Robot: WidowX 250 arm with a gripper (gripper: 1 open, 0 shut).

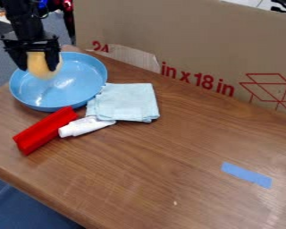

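Note:
My black gripper [36, 48] is at the upper left, over the back-left of a blue bowl [64, 90]. A yellow-orange object [42, 66] is just below its fingers, upright above or in the bowl; I cannot tell whether it touches the bowl or the fingers. The gripper looks open, its fingers spread around the top of that object.
A folded pale cloth [124, 102], a white tube [83, 126] and a red object [43, 131] lie by the bowl. A cardboard box [193, 49] stands along the back. The table's right and front are clear apart from blue tape [246, 174].

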